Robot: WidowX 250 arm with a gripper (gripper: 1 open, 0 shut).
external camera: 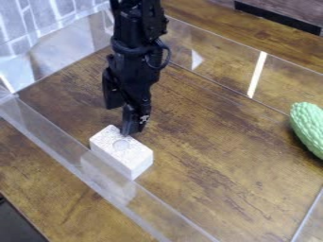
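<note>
My black gripper (127,118) hangs down just behind a white rectangular block (121,155), its lower tip close above or at the block's far end. The fingers are open as far as the dark shapes show; nothing is visible held between them. The block lies on the wooden floor (214,151) beside the near clear wall.
A green textured object (307,128) lies at the right edge. Clear low walls border the area. The middle and back of the wooden floor are free. A striped light cloth (38,28) is at the back left.
</note>
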